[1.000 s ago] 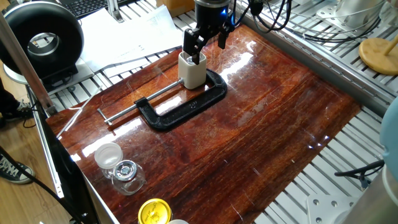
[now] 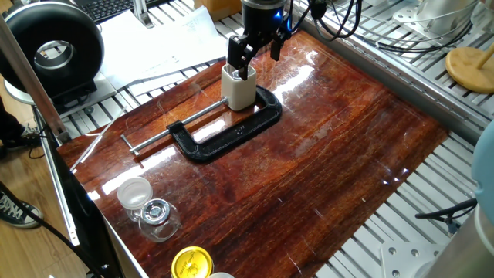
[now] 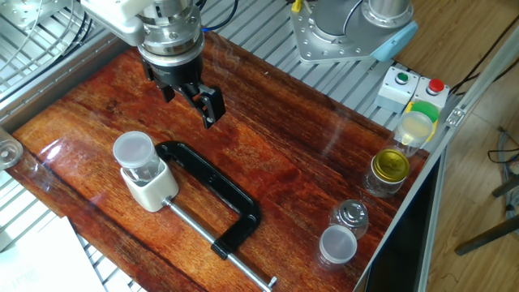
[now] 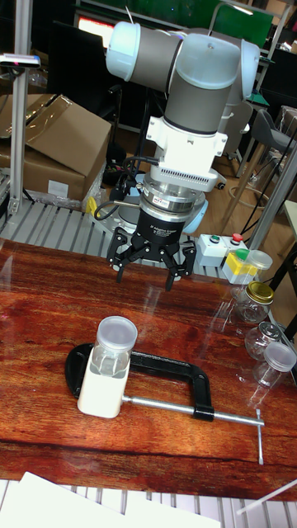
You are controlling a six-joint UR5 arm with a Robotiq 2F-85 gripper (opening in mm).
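Note:
My gripper (image 4: 145,280) hangs open above the table, its black fingers (image 3: 212,107) spread with nothing between them. In exterior view 3 it is behind and above a clear jar with a frosted white lid (image 4: 117,333). That jar stands upright in a cream holder (image 4: 103,395). A black C-clamp (image 3: 212,183) grips the holder, its steel screw pressed against the holder's side. From exterior view 1, the fingers overlap the top of the cream holder (image 2: 238,89) and hide most of the jar; the other views show them apart from it.
Along one table edge stand several more jars: one gold-lidded (image 3: 391,165), one silver-lidded (image 3: 353,213) and two white-lidded, including a frosted lid (image 3: 337,243). The clamp's screw bar (image 4: 259,437) sticks out over the wood. Bare tabletop (image 2: 340,170) lies beyond the clamp.

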